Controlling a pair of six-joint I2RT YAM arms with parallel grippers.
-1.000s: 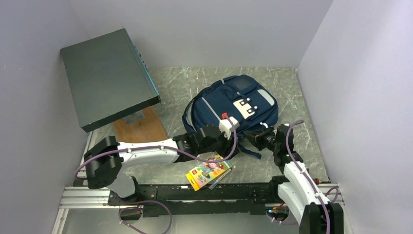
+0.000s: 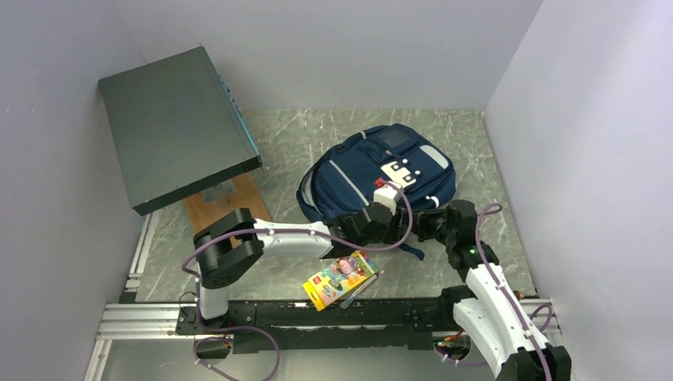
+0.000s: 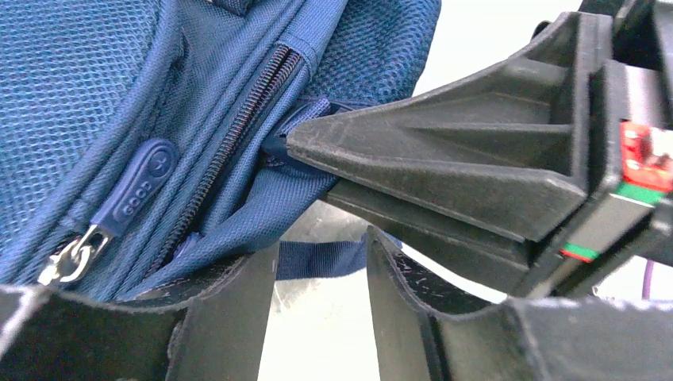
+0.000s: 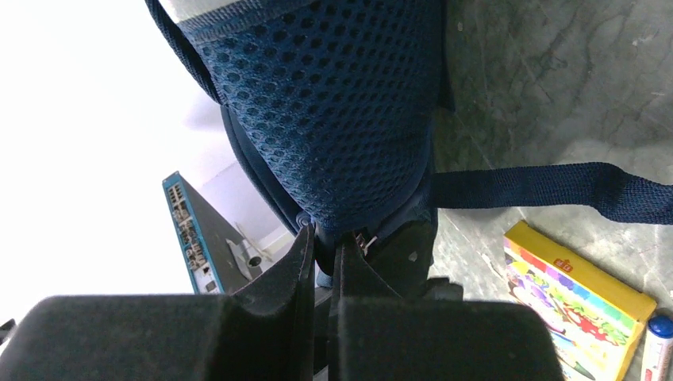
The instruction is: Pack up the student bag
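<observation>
The navy backpack point(image 2: 341, 178) lies on the grey table, its zipper and pull point(image 3: 131, 190) filling much of the left wrist view. My right gripper is shut on a fold of the bag's fabric near the zipper. My left gripper is open beside it, at the bag's front edge; a dark strap shows between its fingers, but none is clearly held. A yellow box of coloured pens or crayons point(image 2: 340, 279) and a glue stick or marker point(image 4: 657, 349) lie in front of the bag.
A large dark panel point(image 2: 178, 127) stands over a wooden board point(image 2: 226, 202) at the left. Pale walls bound the table at back and sides. Bare table shows at the back left and front right.
My left arm has moved right and slightly up toward the right gripper at the bag's edge. The right arm has shifted slightly to the right.
</observation>
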